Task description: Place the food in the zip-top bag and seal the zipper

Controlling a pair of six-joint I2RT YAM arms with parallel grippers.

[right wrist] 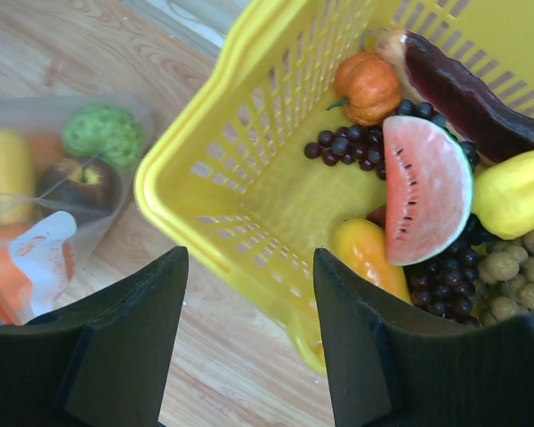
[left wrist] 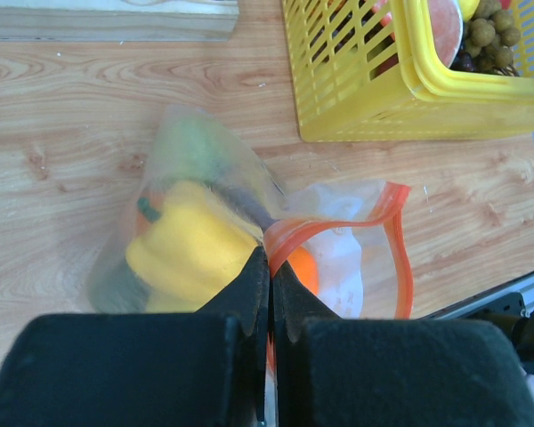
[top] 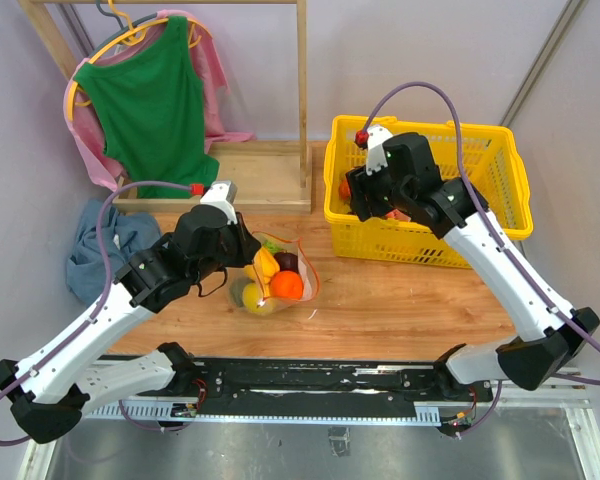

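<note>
A clear zip top bag (top: 308,262) with an orange rim stands on the table, its mouth open toward the right. Inside it are a yellow pepper (left wrist: 191,247), an orange fruit (top: 287,285), a dark round fruit (right wrist: 80,185) and a green lumpy fruit (right wrist: 103,135). My left gripper is shut on the bag's orange rim (left wrist: 294,233). Over the yellow basket's near left side hangs my right gripper, its fingers apart and nothing between them.
The yellow basket (top: 398,240) at back right holds a watermelon slice (right wrist: 423,189), a small pumpkin (right wrist: 368,87), an eggplant (right wrist: 472,98) and grapes. A wooden rack with clothes stands at back left, and a blue cloth (top: 110,250) lies at left. Front right table is clear.
</note>
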